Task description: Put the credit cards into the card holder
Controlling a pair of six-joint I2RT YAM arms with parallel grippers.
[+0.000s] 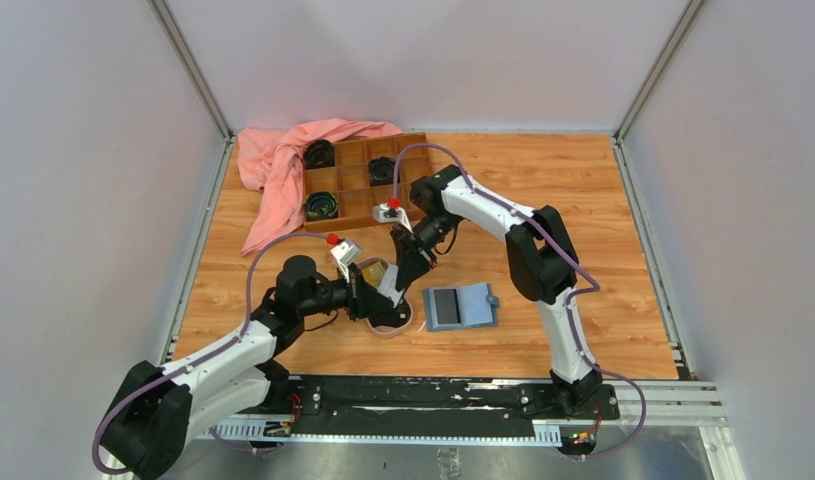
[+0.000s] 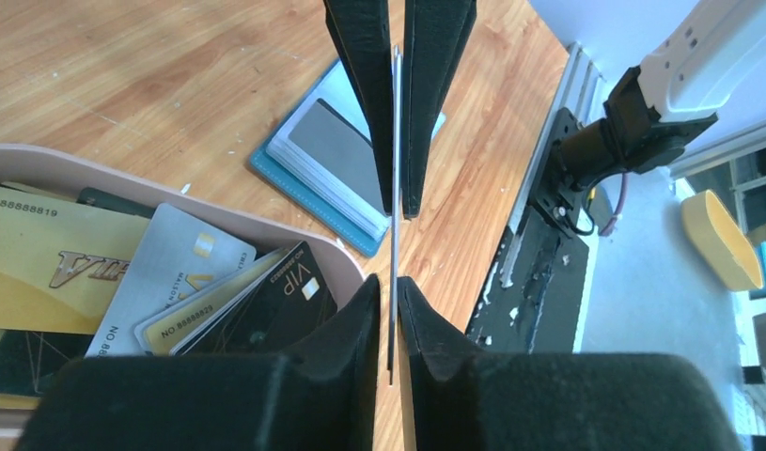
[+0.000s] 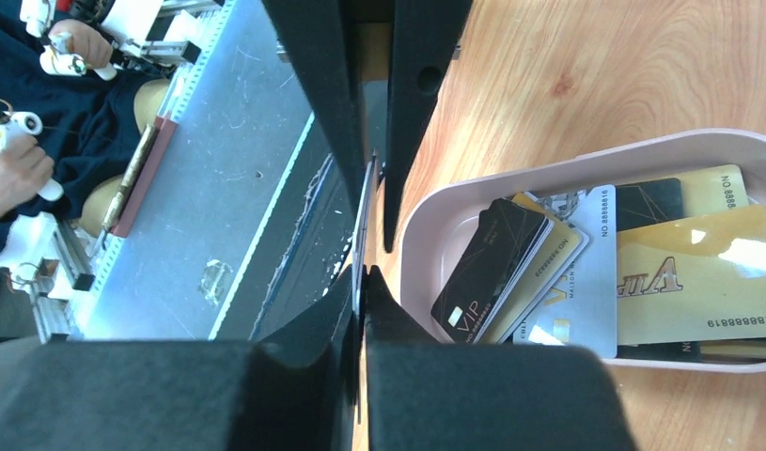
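Note:
A thin pale card (image 1: 388, 280) stands on edge between my two grippers, above the pink box of cards. The right gripper (image 1: 401, 285) is shut on it; in the left wrist view its dark fingers (image 2: 435, 75) press the card's upper part from both sides. My left gripper still straddles the card's near end, but is slightly open; in the right wrist view a narrow gap shows between its fingers. The light-blue card holder (image 1: 477, 304) lies open on the table, right of the box, a dark panel on its left half.
The pink box (image 3: 548, 172) holds several gold, silver and black cards (image 3: 694, 277). Behind it stand a wooden compartment tray (image 1: 353, 152) with black coils and a pink cloth (image 1: 273, 180). Table right of the holder is clear.

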